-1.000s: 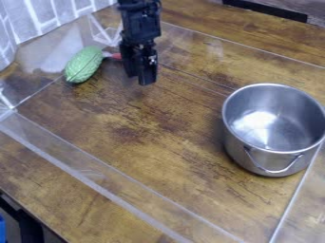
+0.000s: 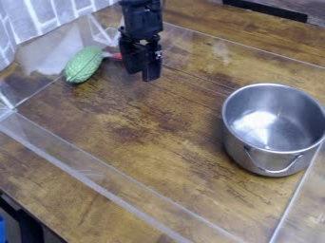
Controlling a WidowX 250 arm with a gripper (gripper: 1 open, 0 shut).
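Observation:
The black gripper [image 2: 140, 68] hangs low over the wooden table at the upper middle, its fingers pointing down; whether they are open or shut is hard to tell. Just left of it lies a pale green ridged vegetable [image 2: 83, 65], with a small red object [image 2: 114, 56] partly hidden behind the gripper. A large steel pot [image 2: 272, 133] stands at the right, well apart from the gripper.
A clear plastic border [image 2: 114, 196] runs round the work area. A pale cloth [image 2: 38, 24] is at the upper left. The middle and front of the wooden table [image 2: 146, 147] are bare.
The gripper has shifted very slightly over the last second. The vegetable and the pot have not moved.

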